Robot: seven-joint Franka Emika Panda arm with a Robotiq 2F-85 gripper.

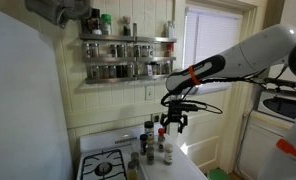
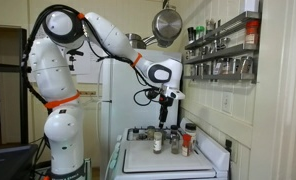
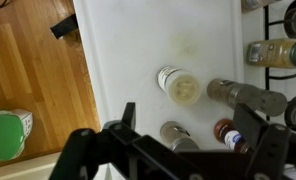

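My gripper is open, pointing down over the white counter with nothing between its fingers. In the wrist view a jar with a pale lid (image 3: 183, 88) stands upright on the counter, just beyond the fingertips and apart from them. Exterior view 2 has the gripper (image 2: 163, 114) above this white-labelled jar (image 2: 158, 143). Exterior view 1 also has the jar (image 1: 168, 153) below the gripper.
More spice jars stand close by, including a grey-lidded one (image 3: 174, 133), a dark-topped one (image 3: 246, 96) and a red-lidded one (image 2: 191, 128). Wall shelves (image 2: 223, 52) hold several jars. A stove (image 1: 103, 166) adjoins the counter (image 3: 128, 40), whose right part is clear.
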